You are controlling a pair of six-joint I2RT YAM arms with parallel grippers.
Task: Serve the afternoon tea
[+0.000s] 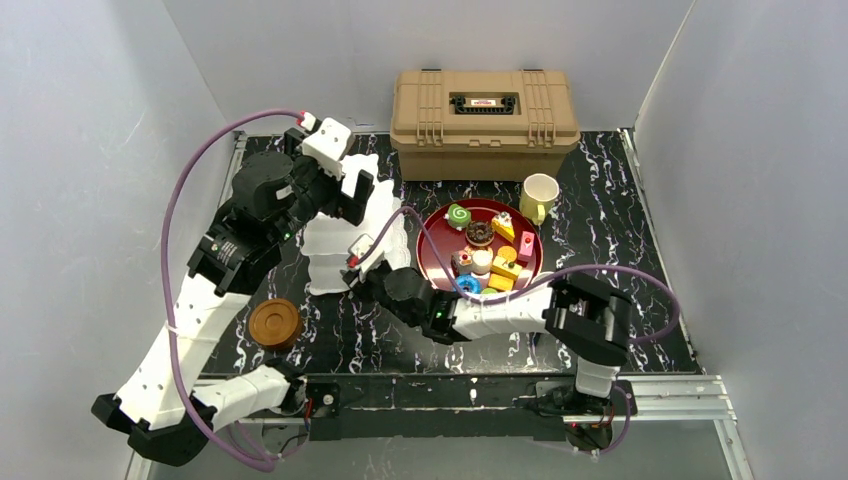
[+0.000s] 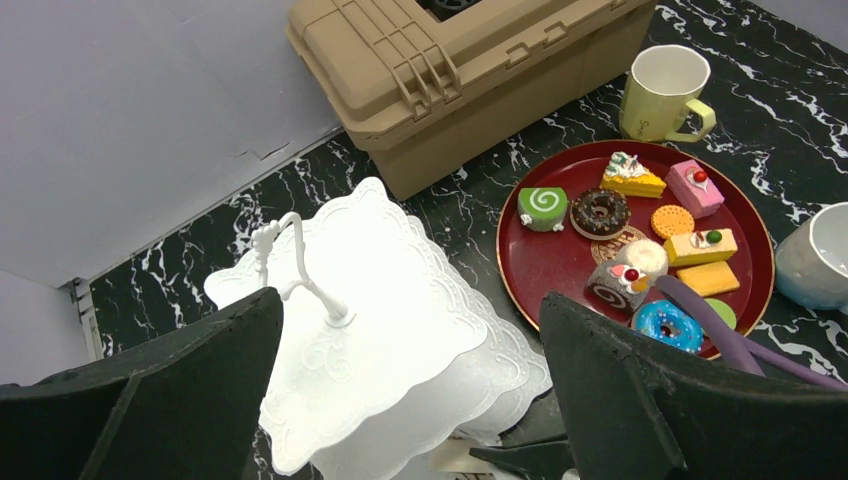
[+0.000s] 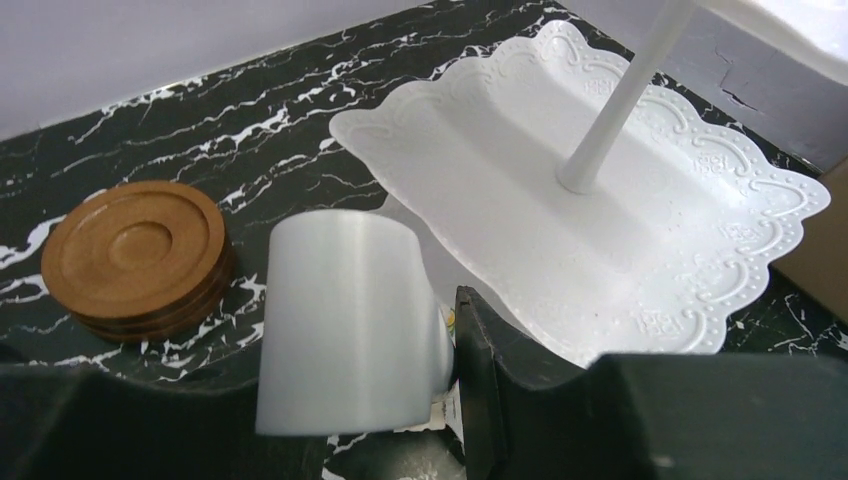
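A white tiered stand (image 2: 370,350) with scalloped plates fills the middle left. Above it my left gripper hangs open and empty. The red tray (image 2: 530,260) holds several toy pastries, among them a blue doughnut (image 2: 667,325) and a green roll (image 2: 542,209). My right gripper (image 1: 355,272) is beside the stand's lower front edge. In the right wrist view a pale, smooth cylindrical object (image 3: 340,320) sits at the fingers, partly hiding them; whether they grip it I cannot tell. A yellow mug (image 1: 536,198) stands behind the tray, a white cup (image 2: 812,255) right of it.
A stack of wooden coasters (image 1: 274,323) lies at the front left. The tan case (image 1: 485,130) stands along the back wall. Grey walls close in the marble top at back and sides. Bare surface shows at the far right.
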